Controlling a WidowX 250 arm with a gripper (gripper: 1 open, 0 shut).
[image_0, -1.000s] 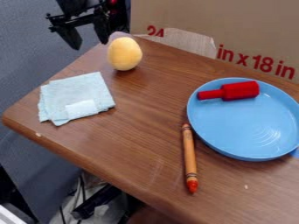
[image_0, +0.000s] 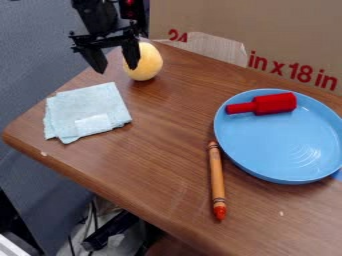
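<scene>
My black gripper (image_0: 114, 58) hangs at the top left over the table's back left corner, its fingers open, one just left of and partly in front of the yellow egg-shaped object (image_0: 144, 62). A folded pale blue cloth (image_0: 83, 112) lies on the left of the table. An orange crayon (image_0: 217, 182) lies in the middle right. A blue plate (image_0: 281, 147) on the right holds a red cylindrical object with a handle (image_0: 271, 104).
A cardboard box (image_0: 267, 40) stands along the back. The wooden table (image_0: 147, 170) is clear across its front middle. Its left edge drops to a grey area.
My gripper has moved down and a little to the right, from above and left of the yellow object to close against it. The objects on the table look unchanged.
</scene>
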